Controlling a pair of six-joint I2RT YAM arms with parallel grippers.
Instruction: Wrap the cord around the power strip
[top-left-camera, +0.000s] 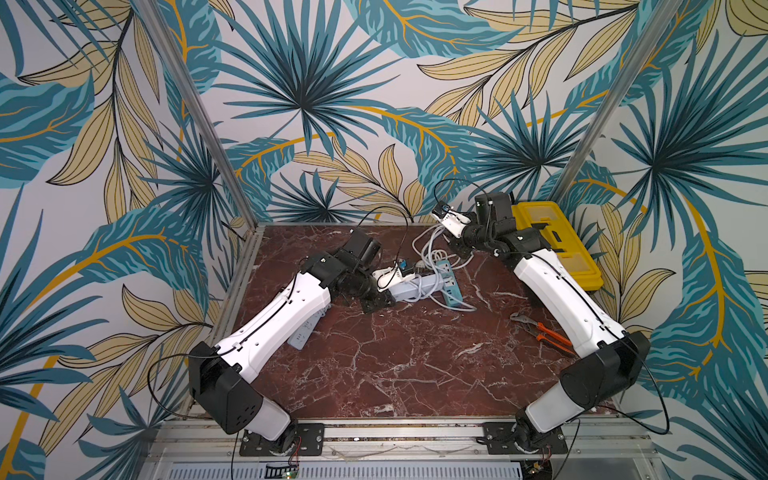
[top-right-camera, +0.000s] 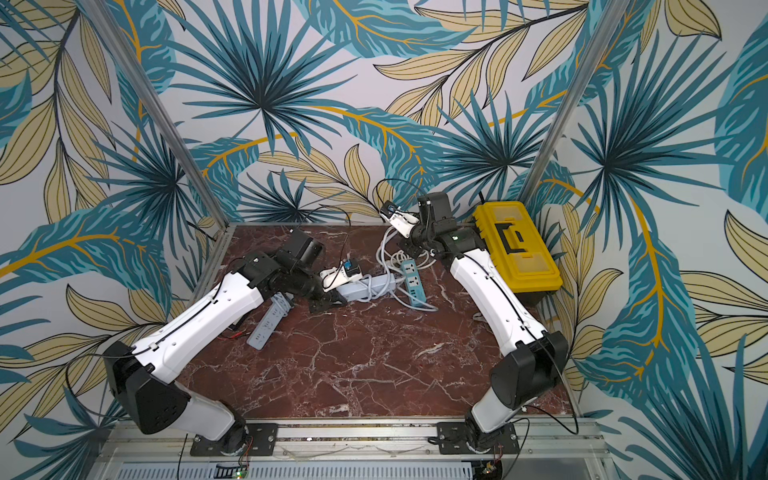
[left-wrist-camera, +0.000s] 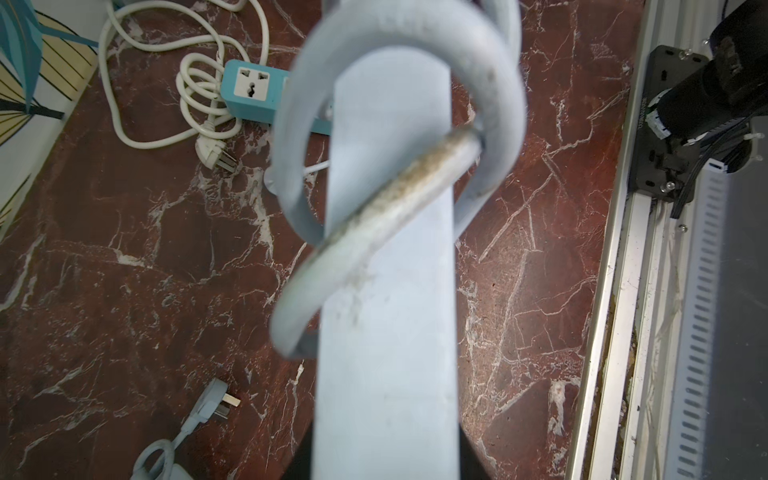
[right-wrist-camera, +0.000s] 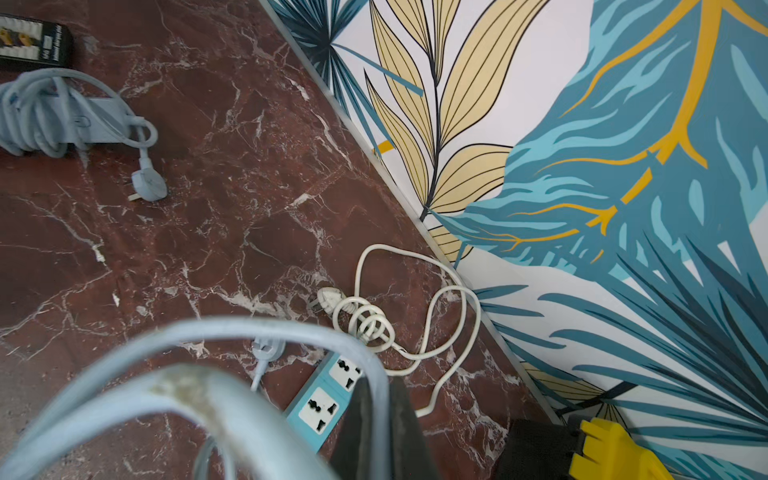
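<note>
My left gripper is shut on one end of a pale grey-white power strip (left-wrist-camera: 388, 384), holding it off the table. Loose loops of its grey cord (left-wrist-camera: 400, 192) cross around the strip's far part, one running diagonally over its face. In the right wrist view the cord (right-wrist-camera: 240, 328) arcs close to the camera, and a strand comes down to the fingers of my right gripper, which is shut on it. That gripper is beyond the strip, to its right, at the back of the table. A grey plug (right-wrist-camera: 267, 349) lies on the table beside the teal strip.
A teal power strip (top-right-camera: 413, 284) with a coiled off-white cord (right-wrist-camera: 372, 324) lies below the right arm. Another grey strip (top-left-camera: 302, 328) is under the left arm. At the right are a yellow toolbox (top-left-camera: 588, 268) and orange-handled pliers (top-left-camera: 552, 336). The front middle is clear.
</note>
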